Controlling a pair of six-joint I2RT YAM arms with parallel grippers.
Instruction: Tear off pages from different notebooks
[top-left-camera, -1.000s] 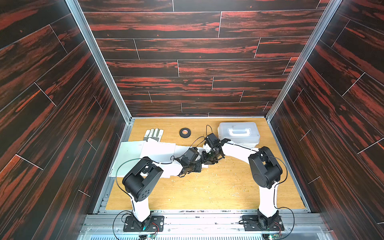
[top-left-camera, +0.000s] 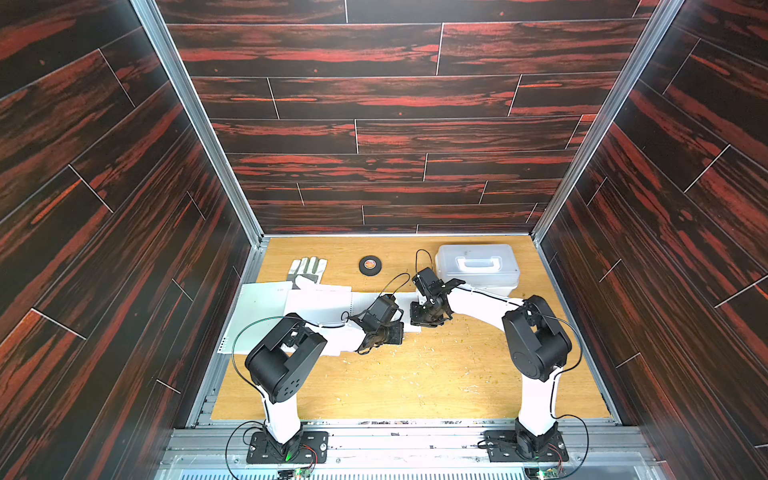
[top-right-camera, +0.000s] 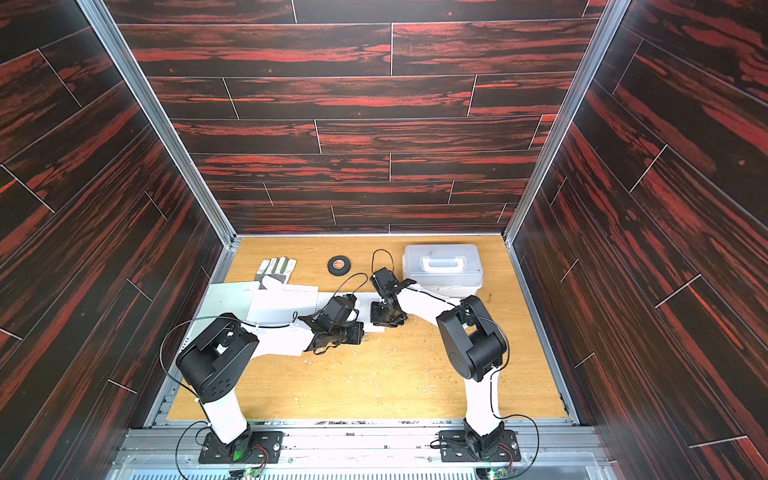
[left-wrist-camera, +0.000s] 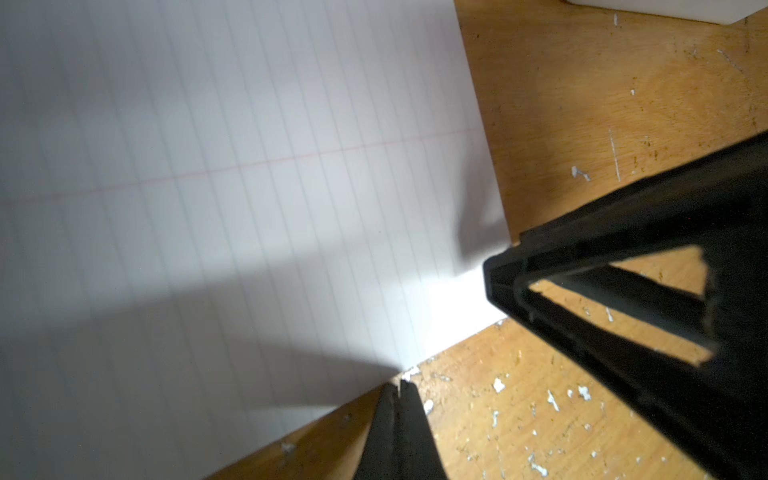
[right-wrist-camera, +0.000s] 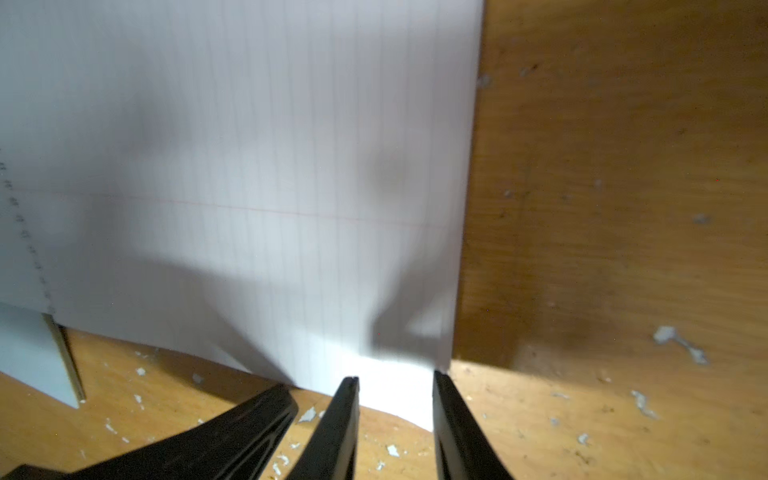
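Note:
A spiral-bound notebook lies open on the table, its lined page (left-wrist-camera: 264, 184) stretching right from the binding (right-wrist-camera: 28, 240). My left gripper is shut at the page's front edge; whether paper is pinched between its fingertips I cannot tell. At the front right corner of that page, my right gripper is part open, and the corner shows between its two fingers without being clamped. The right gripper's dark finger also shows against the corner in the left wrist view. From above, both arms hide much of the page.
A pale green cover or sheet (top-left-camera: 260, 308) lies at the far left, a glove (top-left-camera: 308, 269) behind it. Black tape (top-left-camera: 369, 265) and a lidded clear box (top-left-camera: 477, 265) stand at the back. The front of the table (top-left-camera: 448, 384) is clear, except for paper scraps.
My right gripper has shifted slightly right, away from the left one, uncovering more of the page between them. The left arm has stayed in place.

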